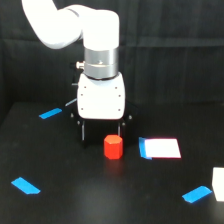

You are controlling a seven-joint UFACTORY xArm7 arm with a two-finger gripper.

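A small red block (114, 147) stands on the black table, near the middle of the view. My white gripper (103, 127) hangs just above it and slightly behind, its two dark fingers apart, the right one behind the block's top and the left one out to the left of the block. The fingers are open, and whether either touches the block cannot be told.
A white card with red and blue edges (162, 148) lies right of the block. A white piece (218, 183) is at the right edge. Blue strips (25, 186) lie at the corners of the work area. The front middle is clear.
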